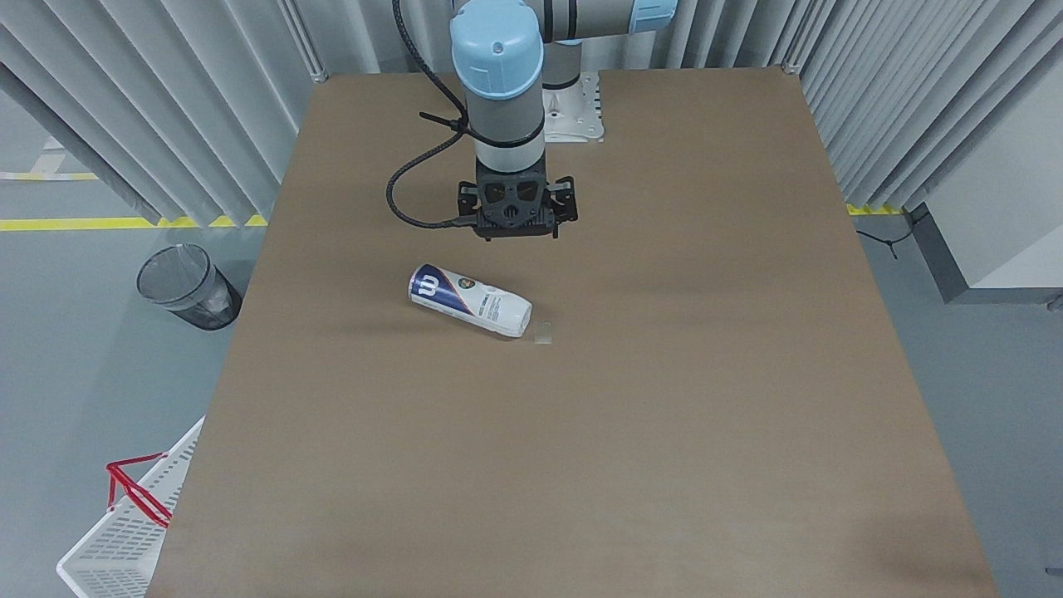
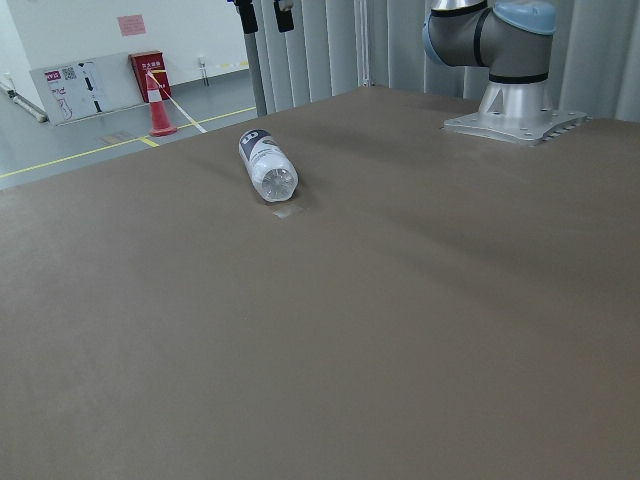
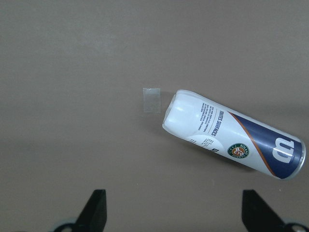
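Observation:
A white and navy cylindrical can (image 1: pixel 468 299) (image 2: pixel 267 165) (image 3: pixel 234 135) lies on its side on the brown table (image 1: pixel 598 448), slightly tilted across it. A small clear tape patch (image 1: pixel 543 334) (image 3: pixel 151 100) is beside its white end. My gripper (image 1: pixel 517 224) hangs above the table, behind the can in the front view. In the wrist view its two black fingers stand wide apart, with the can beyond them and nothing held between them.
The rest of the tabletop is clear. The arm's base (image 2: pixel 515 125) stands at the back. On the floor to the left are a dark bin (image 1: pixel 189 284) and a white basket (image 1: pixel 120 548); grey curtains hang behind.

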